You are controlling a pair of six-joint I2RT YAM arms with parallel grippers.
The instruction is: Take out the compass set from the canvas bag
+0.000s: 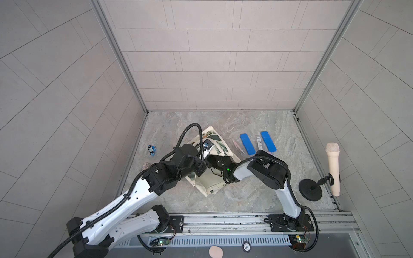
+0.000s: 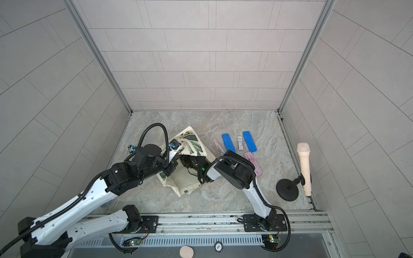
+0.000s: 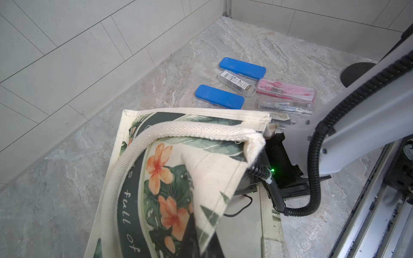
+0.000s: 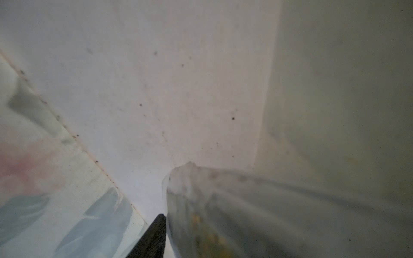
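Observation:
The floral canvas bag lies mid-floor, its top raised at my left gripper, which in the left wrist view is shut at the cloth of the flap. My right gripper is down inside the bag, hidden in the top views. In the right wrist view one dark finger shows beside a blurred translucent case against the cream lining; whether it grips the case cannot be seen.
Behind and right of the bag lie two blue cases, a pink case and clear cases. A microphone on a stand is far right. A small blue figure lies left.

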